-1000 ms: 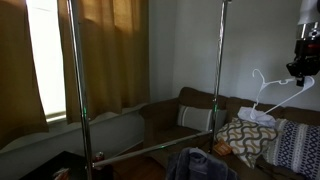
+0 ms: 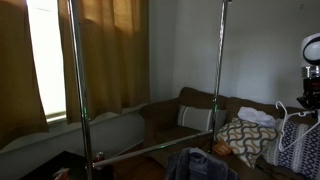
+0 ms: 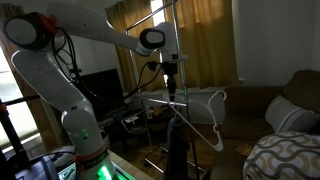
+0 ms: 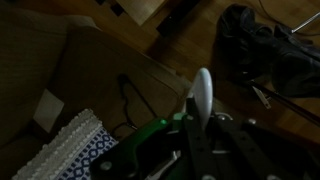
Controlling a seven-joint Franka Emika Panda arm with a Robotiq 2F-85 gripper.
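A white hanger (image 3: 208, 106) hangs from my gripper (image 3: 171, 92), which is shut on it. In exterior view 1 the hanger (image 2: 283, 125) shows in front of the sofa cushions, with the gripper (image 2: 312, 101) at the right edge. Seen from the wrist, a pale stretch of the hanger (image 4: 203, 92) rises from between the dark fingers; the exact contact is too dark to make out. A chrome garment rack (image 2: 219, 70) stands left of the gripper in exterior view 1, apart from it.
Dark clothing (image 2: 200, 165) lies low near the rack. Behind stands a brown sofa (image 2: 165, 122) with patterned cushions (image 2: 248, 137). Yellow curtains (image 2: 113, 55) cover the window side. Black items (image 4: 255, 50) lie on the floor in the wrist view.
In exterior view 1, my gripper has moved down and to the right, carrying the hanger with it. The rack, clothing and sofa have stayed put.
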